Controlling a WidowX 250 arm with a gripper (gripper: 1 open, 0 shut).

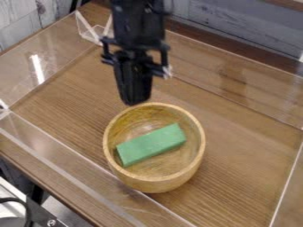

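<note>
A round tan bowl [183, 165] stands on the wooden table at the lower middle, a green block [151, 144] lying inside it. Above and behind the bowl is my black arm, its gripper [142, 94] shut at the bottom end, raised clear of the block, with nothing visible between its fingers.
The wooden table [243, 160] is bare to the right of the bowl and to the left. Black cables lie at the lower left edge, and the table's raised edges run along the back.
</note>
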